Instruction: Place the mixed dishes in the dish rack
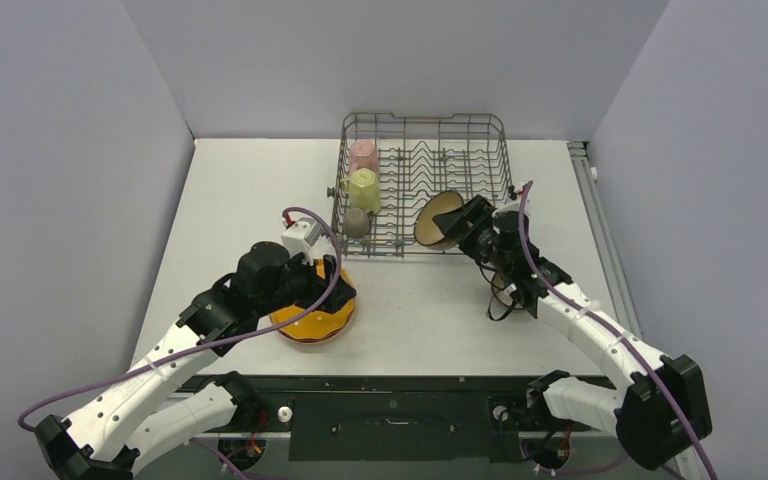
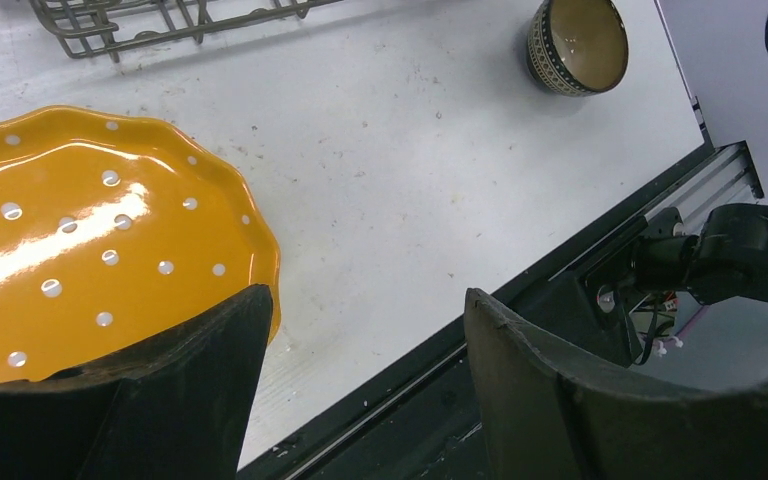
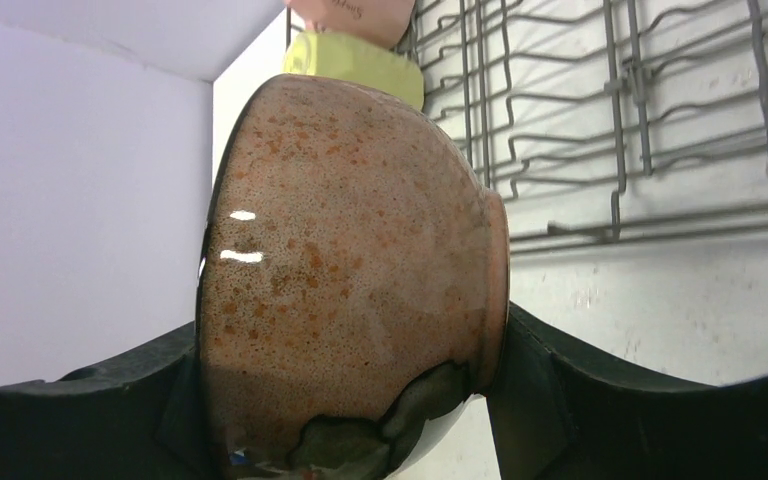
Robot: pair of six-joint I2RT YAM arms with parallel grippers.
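A brown-speckled bowl [image 3: 345, 250] fills the middle of the right wrist view, tilted on its side, with my right gripper shut on it. From above, that bowl's tan inside [image 1: 430, 225] shows over the front edge of the wire dish rack [image 1: 440, 150]. My left gripper stands open beside a yellow dotted plate [image 2: 110, 250], nothing between its fingers. A second bowl [image 2: 580, 45] with a patterned outside rests on the table at the right, mostly hidden by my right arm from above.
Pink [image 1: 363, 154], yellow-green [image 1: 362, 190] and grey [image 1: 356, 222] cups line the rack's left side. The rack's middle and right rows look empty. Bare table [image 1: 410, 320] lies between the arms.
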